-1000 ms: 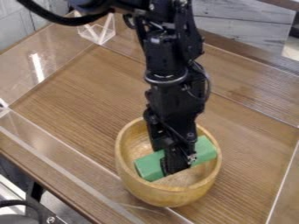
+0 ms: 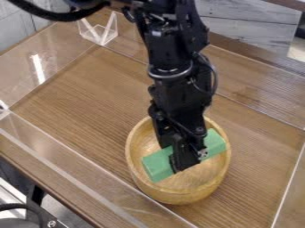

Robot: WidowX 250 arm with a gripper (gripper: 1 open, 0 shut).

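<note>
The black robot arm reaches down from the top centre, its gripper (image 2: 183, 153) low inside a round wooden bowl (image 2: 177, 189). The gripper is shut on a green block (image 2: 156, 166), which lies tilted across the bowl, partly hidden behind the fingers, with another part showing at the right.
The wooden table (image 2: 71, 107) is mostly clear around the bowl. A clear plastic object (image 2: 98, 27) stands at the back left. Black cables (image 2: 18, 211) lie off the left edge at the bottom.
The gripper and green block have shifted a little within the bowl, the block's right part now sitting higher. The bowl appears slightly moved.
</note>
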